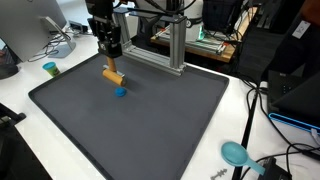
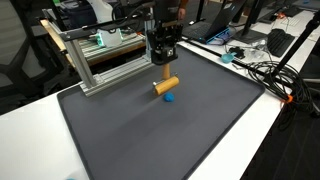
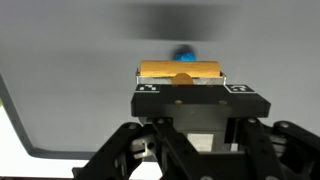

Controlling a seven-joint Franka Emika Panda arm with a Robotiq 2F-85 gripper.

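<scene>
A wooden mallet-like piece, with an upright handle and an orange-tan cylindrical head (image 1: 114, 77), hangs head down from my gripper (image 1: 111, 57). The fingers are shut on its handle. In the wrist view the head (image 3: 180, 69) lies crosswise just beyond the black fingers (image 3: 150, 88), with the round handle between them. A small blue piece (image 1: 120, 91) rests on the dark tabletop. In exterior view 2 the head (image 2: 166, 86) is just behind and left of the blue piece (image 2: 169, 97). Whether the head touches the table cannot be told.
The dark table (image 1: 150, 130) is mostly bare. A metal frame (image 2: 108, 77) stands at its back edge. A teal cup-shaped thing (image 1: 240, 155) lies off the table at front right, and a green-blue container (image 1: 51, 69) stands at far left.
</scene>
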